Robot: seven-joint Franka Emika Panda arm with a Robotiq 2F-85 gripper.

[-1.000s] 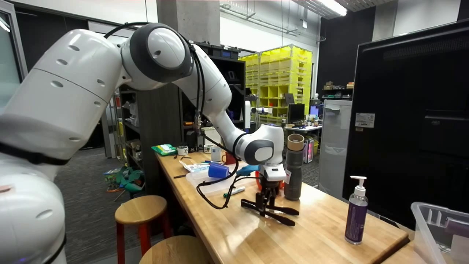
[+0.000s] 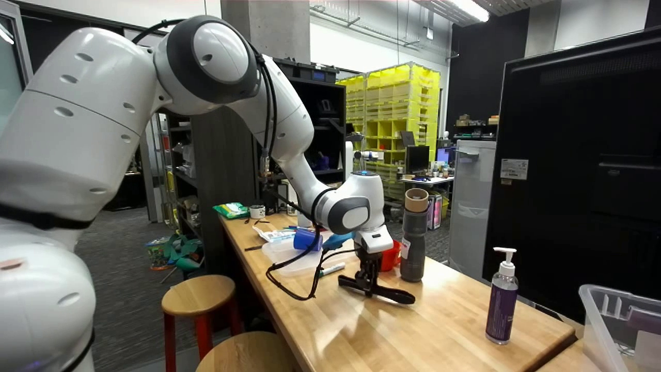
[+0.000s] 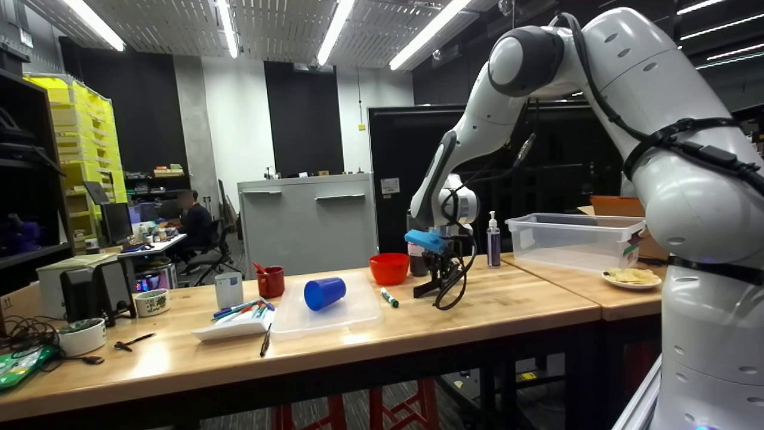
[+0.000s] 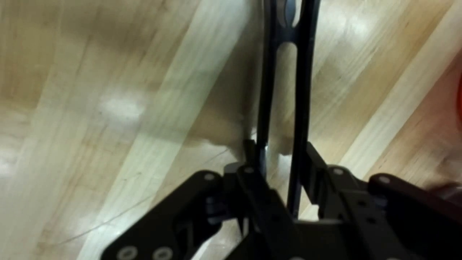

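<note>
My gripper is shut on a pair of black tongs [image 4: 304, 82]. In the wrist view the two long arms run side by side between the fingers, with a narrow gap between them, and are linked by a crosspiece near the top. From exterior view 1, the tongs [image 2: 394, 294] extend to both sides below the gripper [image 2: 370, 282], low over the wooden tabletop. I cannot tell whether they touch it. Exterior view 2 shows the tongs [image 3: 427, 287] partly hidden behind the black cable.
Close by stand a red bowl [image 3: 390, 271] and a dark bottle [image 2: 413, 248]. A green marker [image 3: 388, 297], a blue cup [image 3: 324, 293] on a clear lid [image 3: 292, 320], and pens lie leftward in exterior view 2. Bare table lies before the pump bottle [image 2: 502, 304].
The tongs' arms, spread apart a second ago, are now pressed close together. The arm and gripper have shifted somewhat left and slightly up in exterior view 1.
</note>
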